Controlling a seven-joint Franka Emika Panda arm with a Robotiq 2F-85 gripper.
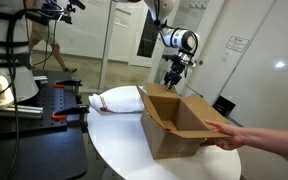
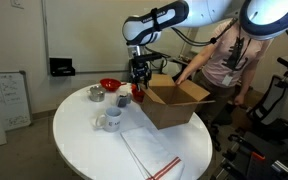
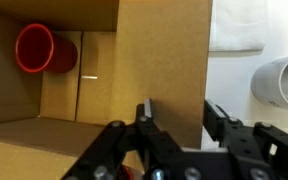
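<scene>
An open cardboard box (image 1: pixel 174 143) stands on the round white table, with its flaps spread. At its far side, my gripper is shut on a cardboard flap (image 3: pixel 164 60), one finger on either side of it. In exterior view 1 the gripper (image 1: pixel 171 82) is small and dark above the back of the box; in exterior view 2 it (image 2: pixel 138 78) sits at the box's back edge. A red cup (image 3: pixel 34 48) lies inside the box. The fingertips' contact with the flap is partly hidden.
A person's hand (image 1: pixel 224 133) touches the right flap. A white mug stands beside the box, and a folded white towel (image 2: pixel 149 152) lies in front. A metal pot (image 2: pixel 96 94) and a red bowl (image 2: pixel 111 85) are farther back. The table's front left part (image 2: pixel 76 140) is clear.
</scene>
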